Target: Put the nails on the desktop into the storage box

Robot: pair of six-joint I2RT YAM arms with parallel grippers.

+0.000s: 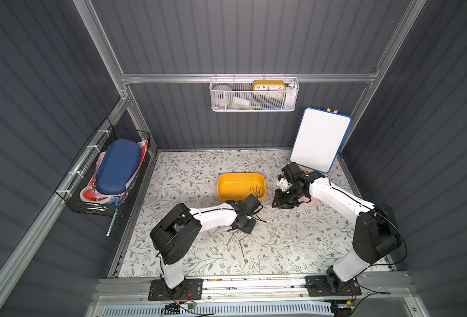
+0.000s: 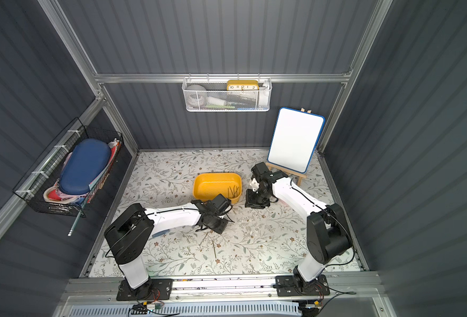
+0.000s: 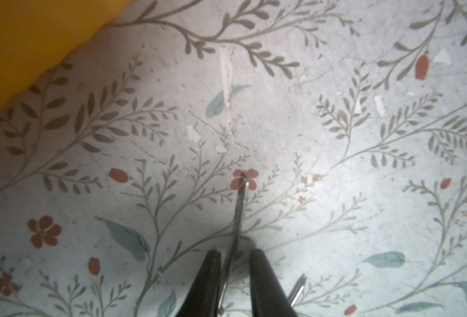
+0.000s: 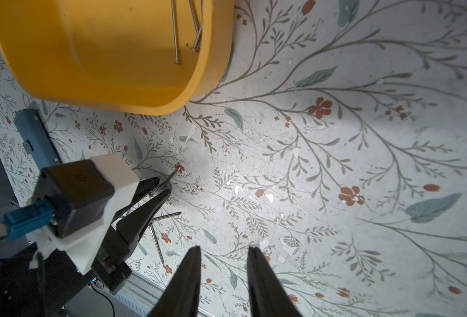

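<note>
In the left wrist view a thin metal nail (image 3: 238, 219) lies lengthwise between the spread fingers of my left gripper. A gap shows beside it, so the fingers do not grip it. A second nail (image 3: 297, 290) shows just right of them. The right wrist view has the left gripper low over the desktop around that nail, with other nails (image 4: 166, 216) (image 4: 157, 243) close by. The yellow storage box (image 1: 227, 176) stands behind it, several nails (image 4: 175, 34) inside at its right end. My right gripper hangs open and empty right of the box.
A blue-grey object (image 4: 35, 137) lies on the desktop left of the left gripper. A whiteboard (image 1: 320, 140) stands at the back right. The desktop's right front part (image 1: 307, 253) is clear.
</note>
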